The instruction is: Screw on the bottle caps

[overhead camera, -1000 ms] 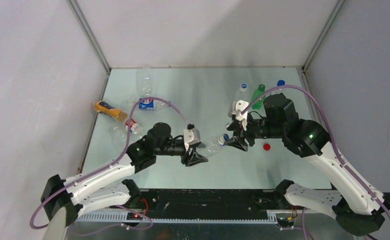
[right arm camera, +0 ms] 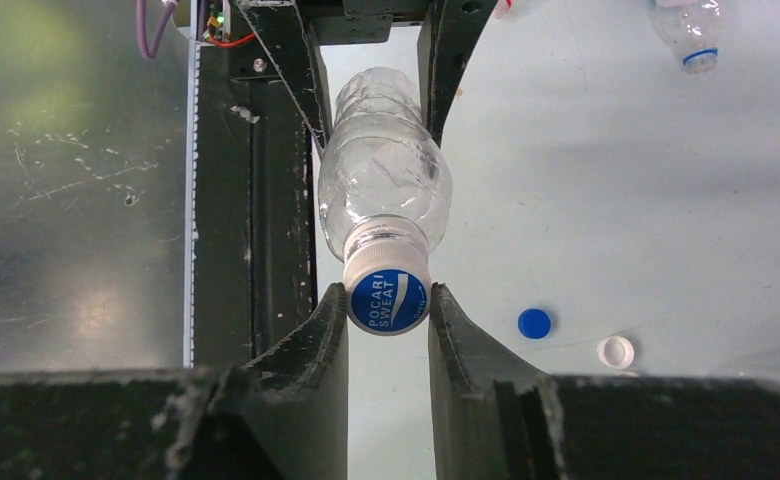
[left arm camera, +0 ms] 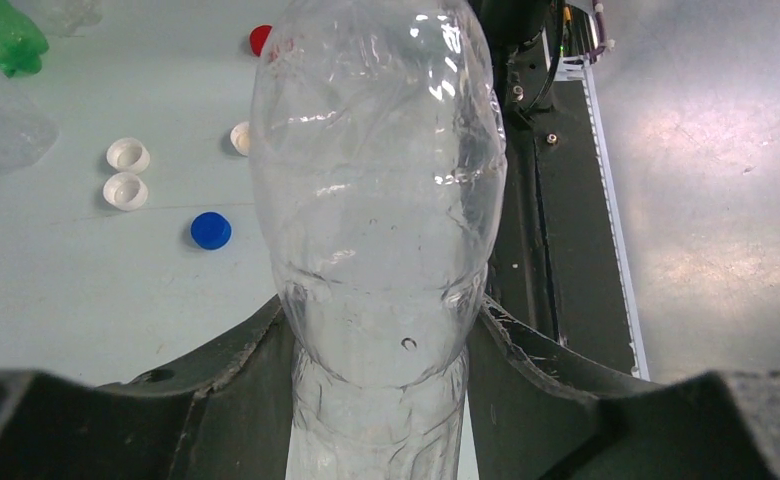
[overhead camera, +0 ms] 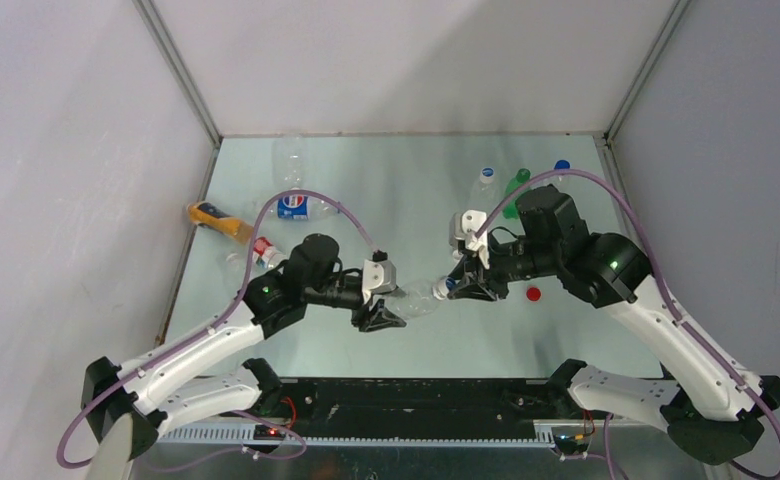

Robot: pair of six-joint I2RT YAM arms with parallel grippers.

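A clear plastic bottle (overhead camera: 416, 300) lies sideways in the air, my left gripper shut on its body, which fills the left wrist view's middle. On its neck sits a white cap with a blue Pocari Sweat top (right arm camera: 387, 298). My right gripper has its fingers at either side of that cap; whether they press on it I cannot tell. Loose caps lie on the table: a blue one (left arm camera: 211, 230), white ones (left arm camera: 125, 191) and a red one (overhead camera: 533, 294).
Bottles lie at the table's left, including an orange one (overhead camera: 216, 220). Upright bottles, one green (overhead camera: 515, 190), stand at the back right. The table (overhead camera: 386, 170) is clear at the back middle.
My right gripper has moved left onto the bottle's capped end. My left arm has shifted slightly, with the bottle still in its gripper.
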